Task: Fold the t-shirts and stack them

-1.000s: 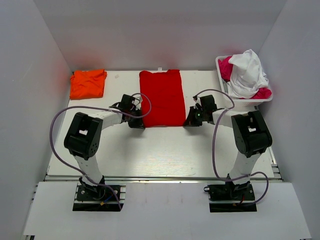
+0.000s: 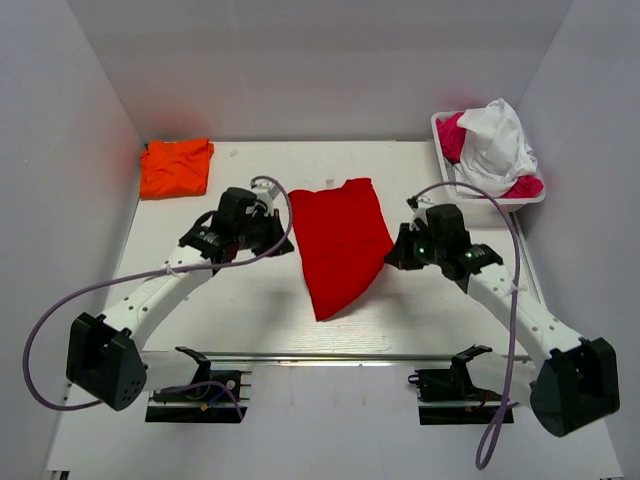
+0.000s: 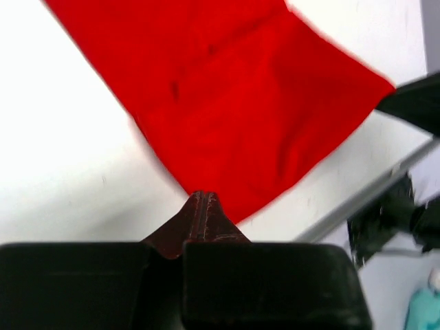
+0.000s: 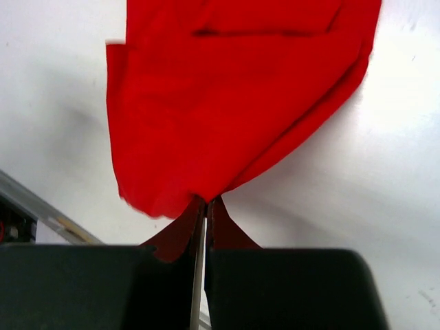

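The red t shirt [image 2: 338, 235] lies in the middle of the table, its far part flat. Its near right corner is pinched in my right gripper, which is shut on the cloth. The near left corner [image 2: 319, 312] hangs free, sagging toward the table's front edge. My left gripper is shut with no cloth between its fingers. In the top view it hovers just left of the shirt's left edge. An orange folded t shirt [image 2: 176, 169] rests at the far left.
At the far right stands a white bin [image 2: 462, 203] holding a white cloth [image 2: 494, 150] and a pink cloth [image 2: 451, 136]. A metal rail [image 2: 330, 356] runs along the front edge. Bare table shows on both sides of the red shirt.
Both arms have come nearer the front, drawing the red shirt along. Its left corner, in the left gripper a second ago, has come free and swung right and frontward. The right corner stays held.
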